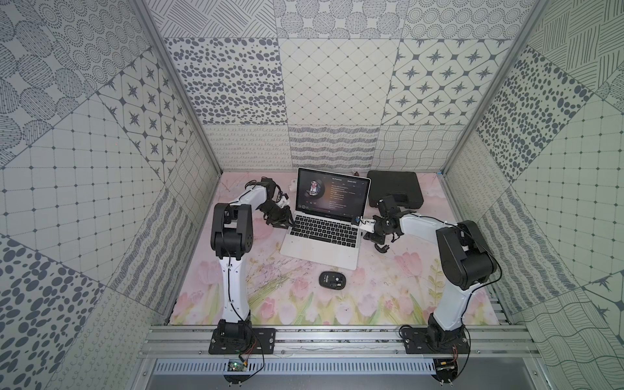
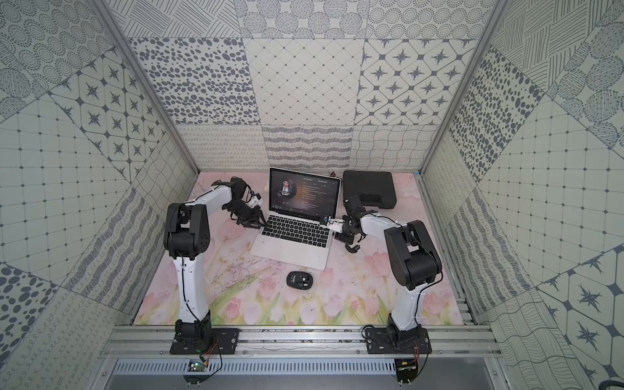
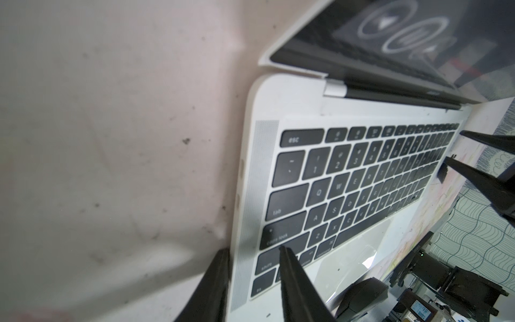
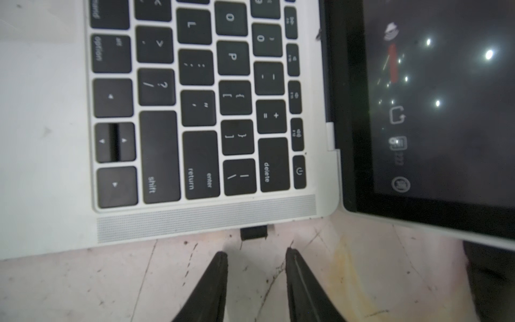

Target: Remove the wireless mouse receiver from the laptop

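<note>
The silver laptop (image 1: 318,250) stands open in the middle of the table. At its left edge, my left gripper is shut on the laptop, one finger outside the edge and the other over the keyboard corner. In the right wrist view, the small black receiver (image 4: 253,233) sticks out from the laptop's right side, below the speaker strip. Facing it from just outside that side is my right gripper, open, its fingertips a little short of the receiver and on either side of it. Nothing is between those fingers.
A black mouse (image 1: 332,280) lies upside down in front of the laptop. Behind the right arm sits a black case (image 1: 396,187), close to the laptop's raised screen (image 1: 332,193). The front of the flowered table (image 1: 273,299) is mostly clear.
</note>
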